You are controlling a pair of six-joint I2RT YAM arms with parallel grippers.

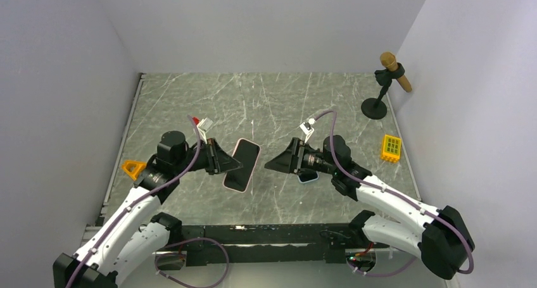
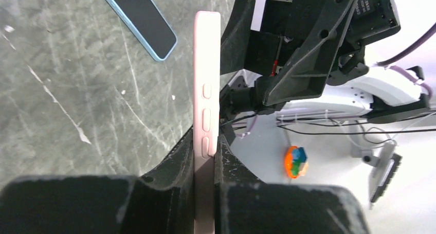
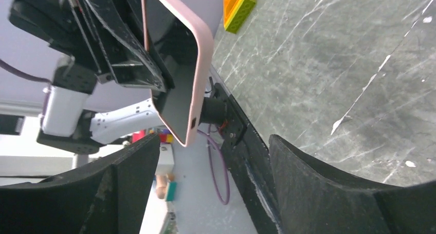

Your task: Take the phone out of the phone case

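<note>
A pink-cased phone is raised in my left gripper, which is shut on it; the left wrist view shows its pink side edge with buttons, and the right wrist view shows its screen and pink rim. My right gripper is open just right of it, apart from the phone, with nothing between its fingers. A blue-rimmed phone lies on the table, partly hidden under the right arm in the top view.
On the marble table stand a microphone on a black stand at back right and a yellow block at right. An orange object lies at left. The back middle is clear.
</note>
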